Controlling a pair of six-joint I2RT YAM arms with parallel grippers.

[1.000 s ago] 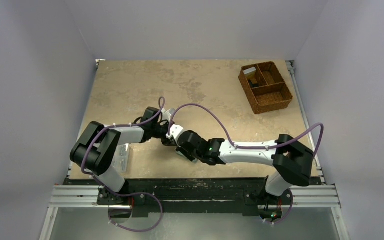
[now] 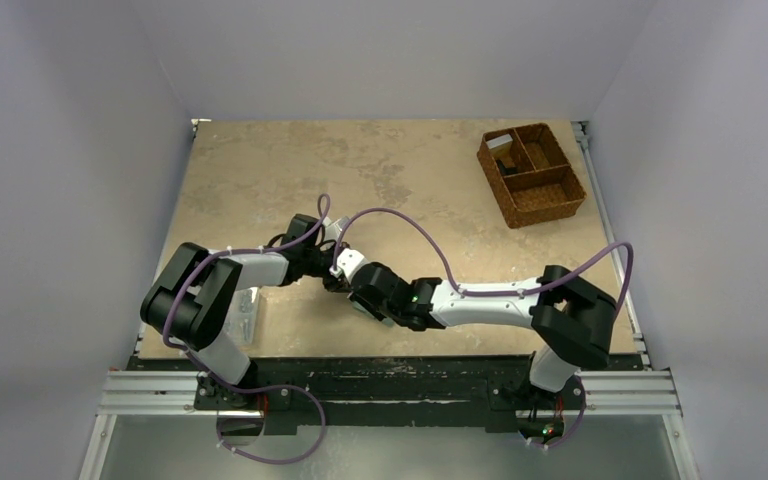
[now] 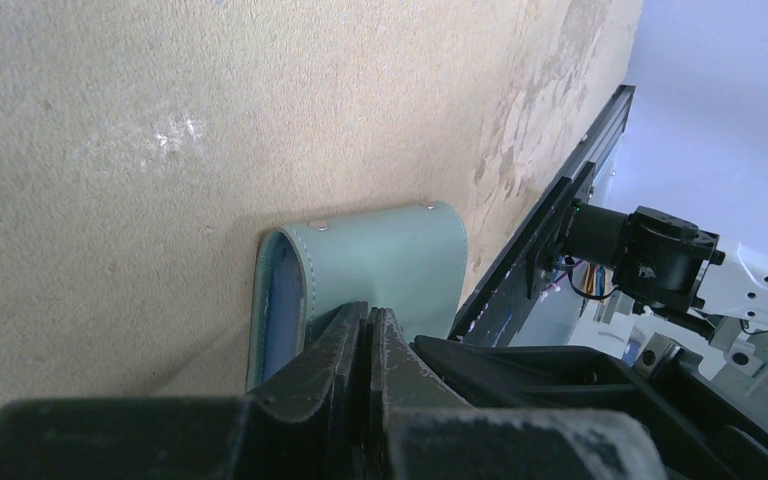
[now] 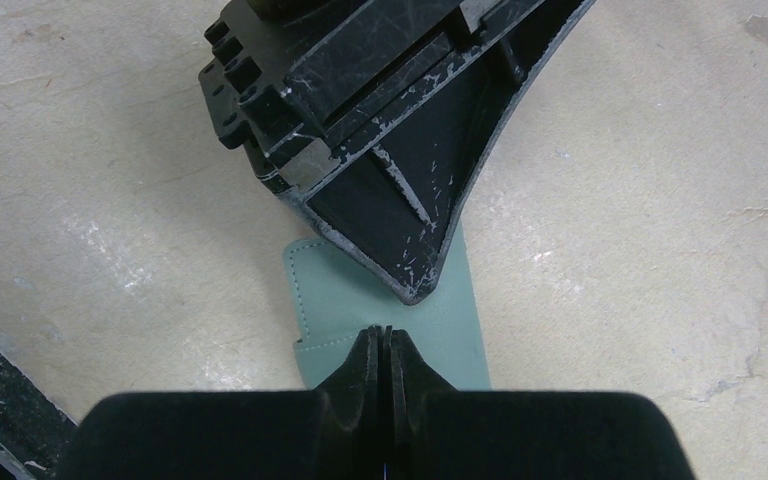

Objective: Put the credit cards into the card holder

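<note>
The pale green card holder (image 3: 390,250) stands bent on the table in the left wrist view, its folded side parted from the front. My left gripper is shut at its near part, which disappears behind the fingers. In the right wrist view the same holder (image 4: 400,320) lies below, partly covered by the left gripper's dark finger (image 4: 400,210). Over its lower part, my right gripper is shut, with nothing visible between its tips. From the top, the two grippers meet and hide most of the holder (image 2: 384,321). No credit card can be made out.
A brown wicker basket (image 2: 512,190) with compartments stands at the back right, a white item (image 2: 500,142) in one of them. A clear tray (image 2: 242,315) lies partly behind the left arm. The table's back and middle are otherwise bare.
The right arm has shifted slightly to the left, its elbow and tube with it. The left arm and the basket stay where they were.
</note>
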